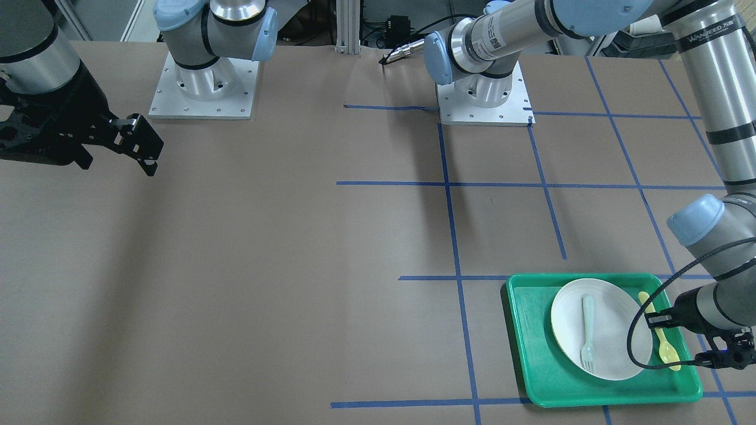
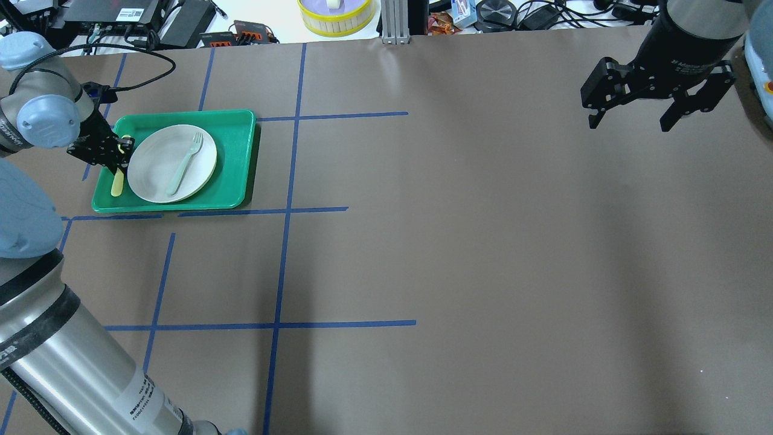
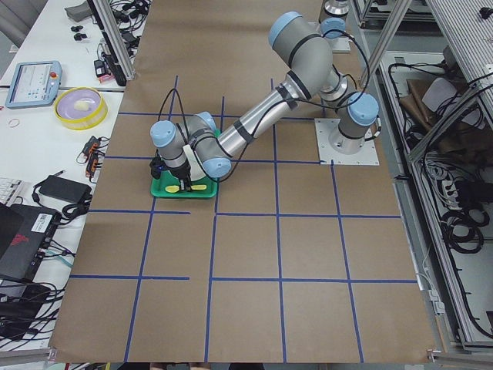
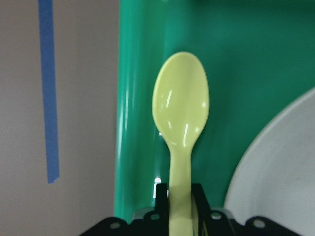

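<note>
A yellow spoon [image 4: 179, 105] lies along the edge of the green tray [image 1: 531, 340], beside a white plate [image 2: 156, 163] holding a pale fork [image 1: 587, 333]. My gripper is down at the tray, its two fingers closed on the spoon's handle, with the bowl of the spoon pointing away from it. In the front view the black gripper body partly hides the spoon. In the left view the arm covers much of the tray.
A second black gripper [image 2: 652, 94] hangs at the far side, apart from the tray. The tabletop [image 1: 283, 248] between is bare, marked with blue tape lines. Other arm bases stand along the back edge in the front view.
</note>
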